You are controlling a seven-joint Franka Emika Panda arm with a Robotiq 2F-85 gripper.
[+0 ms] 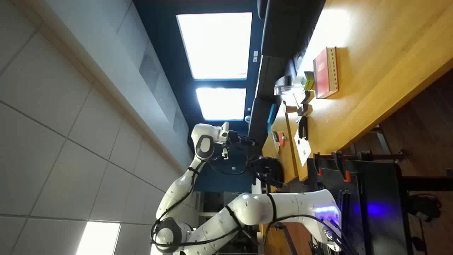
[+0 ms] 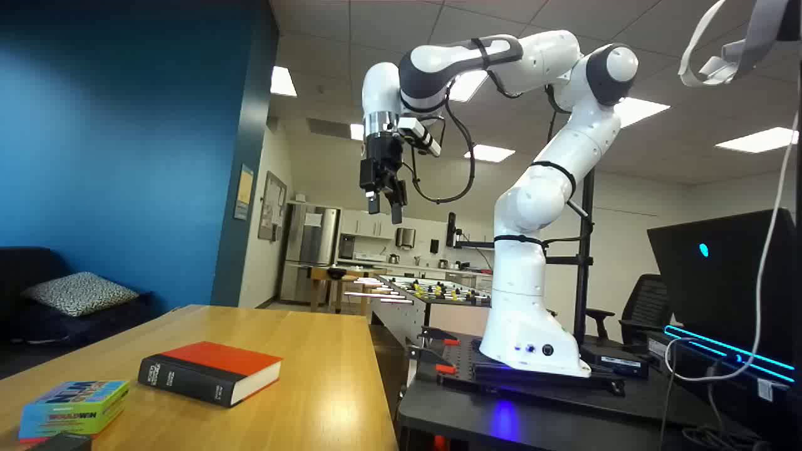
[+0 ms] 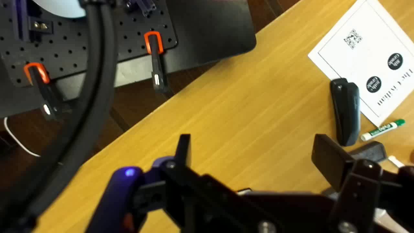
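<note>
High above the wooden table [image 2: 316, 376], my gripper [image 2: 385, 214] points down, clear of everything. In the wrist view the gripper is open, its fingers wide apart and only bare tabletop seen between them. Right of the fingers lie a black stapler [image 3: 346, 112], a printed white sheet [image 3: 361, 58] and a green-capped marker [image 3: 382, 130]. A dark block [image 3: 369, 151] sits just below the stapler, partly hidden by the right finger. A thick red book [image 2: 214, 368] with a black spine lies flat, beside a colourful game box [image 2: 74, 408].
Two clamps with orange pads [image 2: 447, 369] grip the edge of the black base table [image 2: 458, 417], across a gap from the wooden table. In the wrist view a thick black cable [image 3: 101, 58] crosses the left side. The tabletop's middle is largely clear.
</note>
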